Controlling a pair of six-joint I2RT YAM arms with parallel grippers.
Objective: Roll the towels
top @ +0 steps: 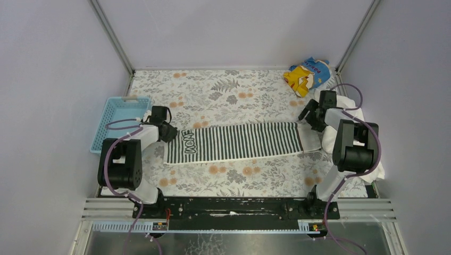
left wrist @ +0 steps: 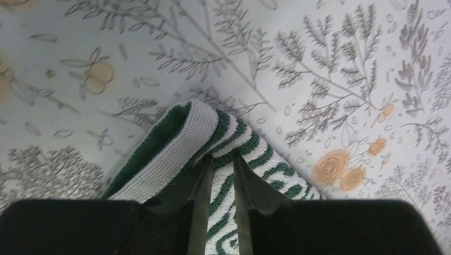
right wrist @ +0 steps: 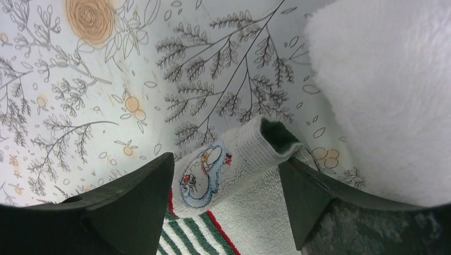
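A long white towel with dark green stripes [top: 239, 142] lies stretched sideways across the table, lettering near its left end. At its far left corner my left gripper [top: 171, 133] is shut on the towel's edge. The left wrist view shows the hem [left wrist: 183, 141] raised in a fold beside the fingers [left wrist: 199, 186]. At the far right corner my right gripper [top: 307, 118] stands open. In the right wrist view its fingers [right wrist: 162, 178] straddle a raised fold with an embroidered patch [right wrist: 202, 175], which shows the dark green underside.
An empty light-blue basket [top: 116, 118] stands at the left, close to my left arm. White fluffy cloth [right wrist: 383, 95] is heaped on the right, beside my right gripper. A yellow-and-blue bag [top: 307, 75] lies at the back right. Behind the towel the flowered tablecloth [top: 223, 98] is clear.
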